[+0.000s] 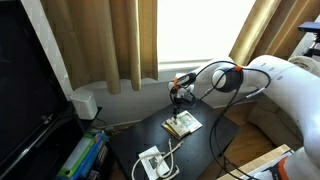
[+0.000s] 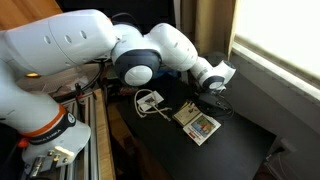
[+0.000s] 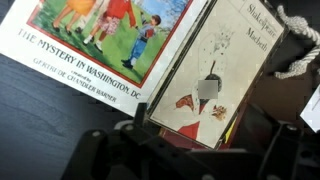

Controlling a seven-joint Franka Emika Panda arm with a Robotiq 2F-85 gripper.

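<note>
In the wrist view a tan book with "Macbeth" on its cover lies tilted across the middle, a small grey square on its front. It adjoins a colourful book, "The Mystery in Washington, DC". My gripper is open, its dark fingers spread at the lower edge of the view, around the near end of the tan book. Nothing is seen gripped. From the second exterior view, the tan book and the colourful one lie on the dark table below the gripper; the fingertips are hard to make out there.
A pale rope and a white item lie on the table near its front left. Dark cables hang along the arm. Bare tabletop extends beyond the colourful book.
</note>
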